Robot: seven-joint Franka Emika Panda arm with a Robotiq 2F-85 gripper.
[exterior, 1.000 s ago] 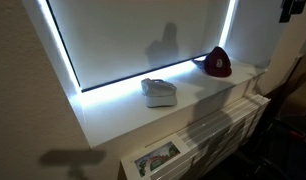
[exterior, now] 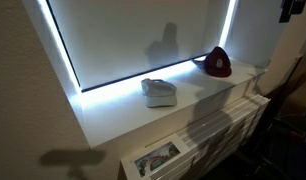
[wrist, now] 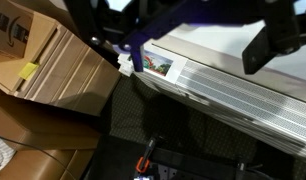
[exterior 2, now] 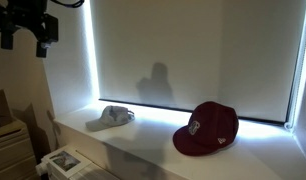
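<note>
On the white windowsill (exterior: 118,116) rest two caps, well apart. The light grey cap (exterior: 160,94) lies nearer the middle, its brim toward the room. Farther along sits the dark red cap (exterior 2: 206,128), which carries a pale emblem on its front. High up at the left of exterior view 2 hangs my gripper (exterior 2: 24,45), open, away from both caps. Its two dark fingers stand wide apart in the wrist view, with nothing between them. Neither cap shows clearly in the wrist view.
Below the sill runs a white radiator cover (wrist: 238,92) with a colourful picture (exterior: 157,158) on top. Cardboard boxes (wrist: 53,60) and dark equipment with cables stand on the floor side. A pale blind (exterior 2: 183,50) closes the window behind the sill. Bare sill separates the caps.
</note>
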